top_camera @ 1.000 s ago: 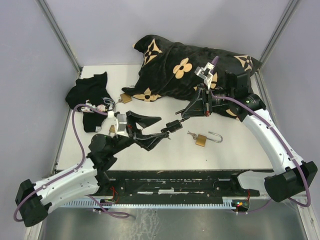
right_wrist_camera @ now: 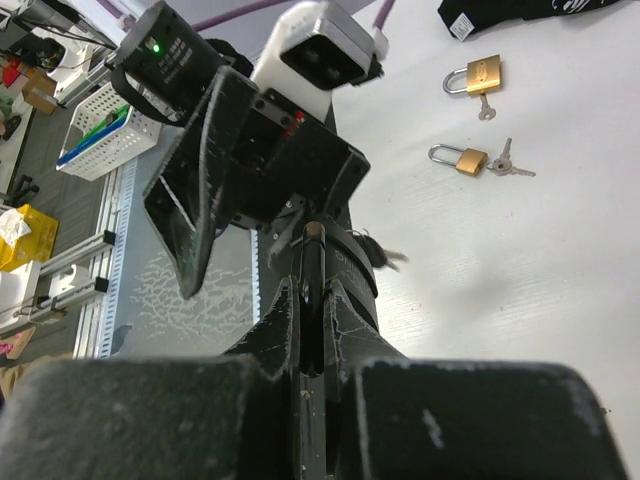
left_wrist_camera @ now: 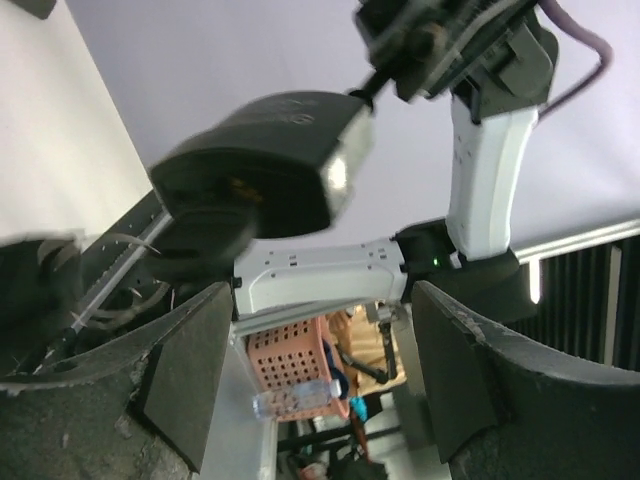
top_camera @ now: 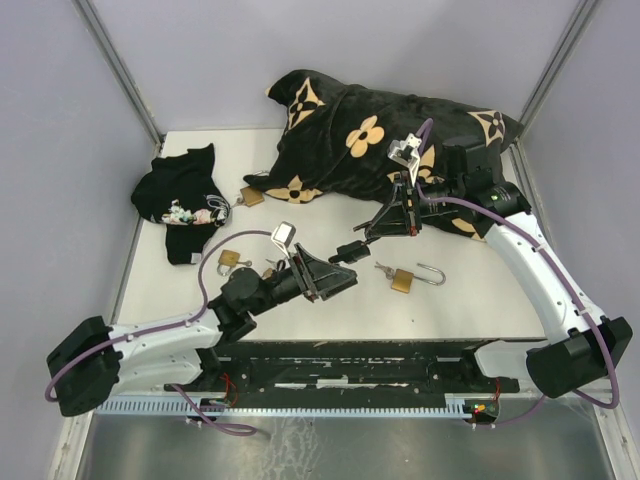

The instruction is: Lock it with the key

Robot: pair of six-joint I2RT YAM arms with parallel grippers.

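A black padlock [top_camera: 350, 253] hangs above the table with my right gripper [top_camera: 374, 230] shut on its shackle [right_wrist_camera: 313, 262]. My left gripper [top_camera: 343, 276] stands open just below and left of the lock body, its two fingers [left_wrist_camera: 170, 375] wide apart. In the left wrist view the padlock [left_wrist_camera: 285, 135] fills the upper middle, beyond those fingers. A blurred dark piece [left_wrist_camera: 205, 240] sticks out of its near end, apparently a key head; a blurred ring [left_wrist_camera: 130, 285] shows beside it. Whether the key has turned cannot be seen.
A brass padlock [top_camera: 402, 280] with an open shackle and keys lies on the table right of centre. More brass padlocks [top_camera: 252, 196] lie to the left. A patterned black cloth [top_camera: 365, 125] covers the back; a smaller black cloth [top_camera: 182, 190] lies at left.
My left gripper has turned and moved right, its fingers now closer under the padlock's lower end. The right gripper has shifted slightly, still with the padlock.
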